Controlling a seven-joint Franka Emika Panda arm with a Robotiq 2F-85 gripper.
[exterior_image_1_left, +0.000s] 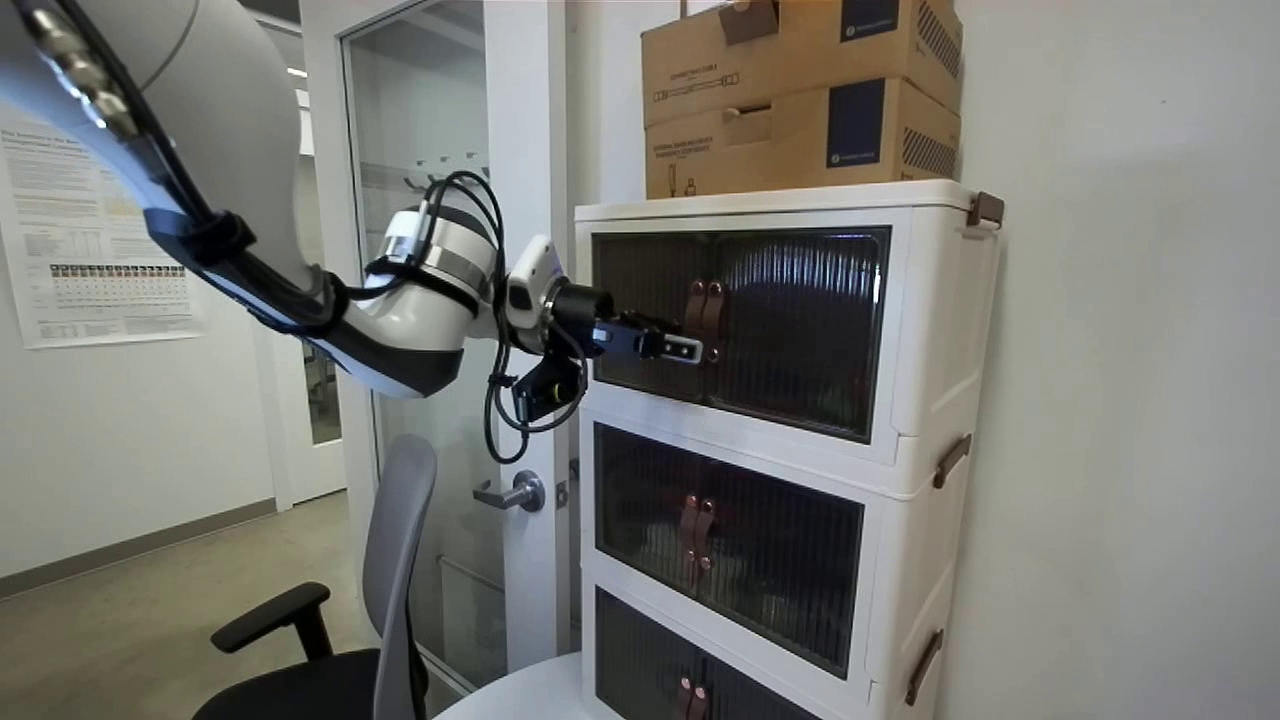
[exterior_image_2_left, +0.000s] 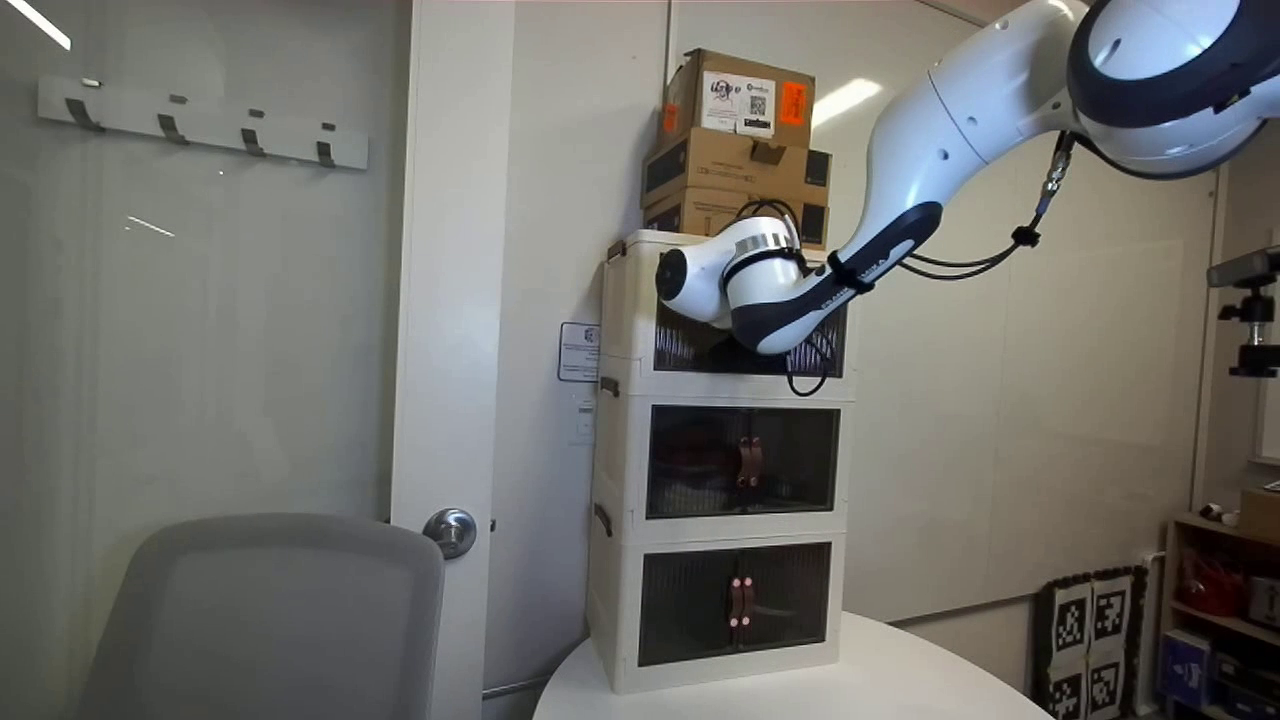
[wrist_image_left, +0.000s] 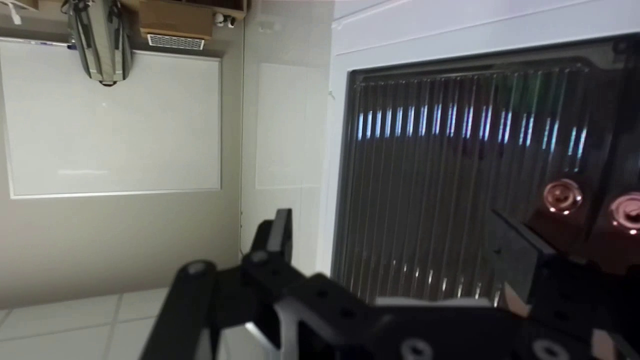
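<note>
The white cabinet (exterior_image_1_left: 912, 312) has its top pair of dark ribbed doors (exterior_image_1_left: 798, 330) closed. Two brown strap handles (exterior_image_1_left: 714, 314) hang at the middle seam, and the finger tips (exterior_image_1_left: 684, 349) appear in front of their lower part. In the wrist view, my gripper is open, its fingers wide apart with only the ribbed door pane behind the gap. A copper stud (wrist_image_left: 562, 196) and part of a brown strap show close to the right finger (wrist_image_left: 519, 255). Whether that finger touches the strap, I cannot tell. Exterior view 2 has the gripper hidden behind the arm.
Two lower compartments (exterior_image_2_left: 744, 462) have closed doors too. Cardboard boxes (exterior_image_1_left: 804, 108) are stacked on the cabinet top. A round white table (exterior_image_2_left: 924, 678) carries the cabinet. A grey chair (exterior_image_2_left: 270, 612) and a glass door with a lever handle (exterior_image_1_left: 510, 491) stand to the left.
</note>
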